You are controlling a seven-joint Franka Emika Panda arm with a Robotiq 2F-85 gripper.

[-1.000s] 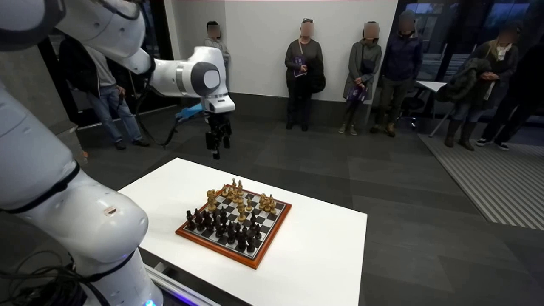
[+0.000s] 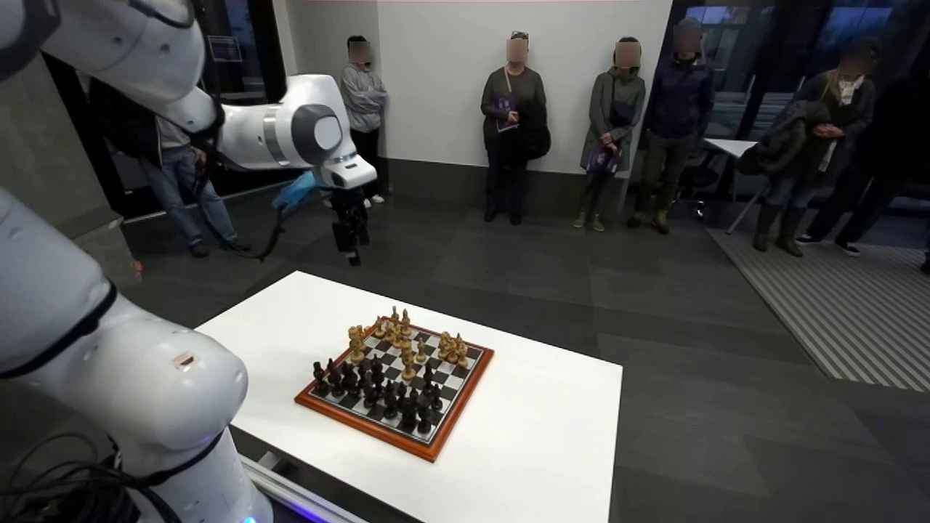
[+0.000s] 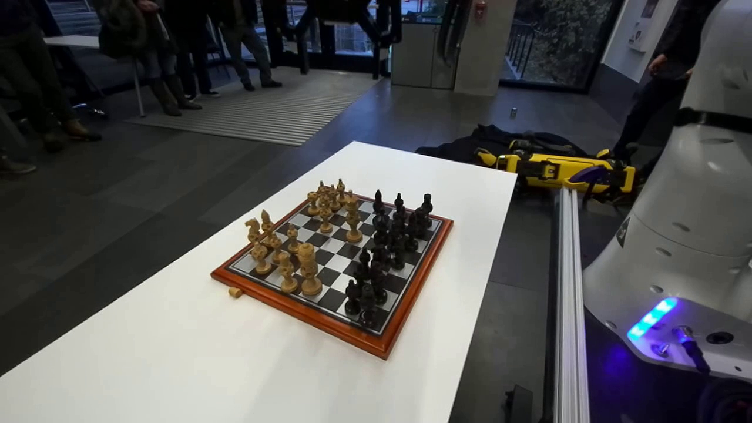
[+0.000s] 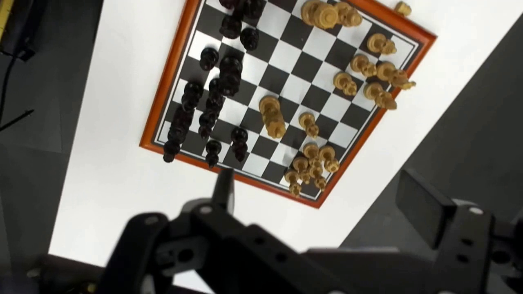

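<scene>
A chessboard (image 3: 395,338) with a reddish wooden border lies on the white table (image 2: 540,418). Dark pieces (image 3: 384,232) crowd one side of it; tan pieces (image 3: 310,271) stand mostly toward the other, and a tall tan piece (image 4: 272,116) is out near the middle. Just off the board's edge, a small tan piece (image 3: 234,291) rests on the tabletop. High above the table's far left part, my gripper (image 2: 352,248) points downward, well clear of every piece. Seen from the wrist, its two fingers (image 4: 425,208) are wide apart with nothing between them.
Bare tabletop surrounds the board on all sides. Several people (image 2: 514,131) stand back along the wall. A yellow machine (image 3: 564,170) lies on the floor behind the table, and a metal rail (image 3: 569,303) runs between table and arm base.
My arm and gripper have moved left and slightly up in exterior view 1, farther from the board. The whole view has shifted slightly; the pieces look unchanged.
</scene>
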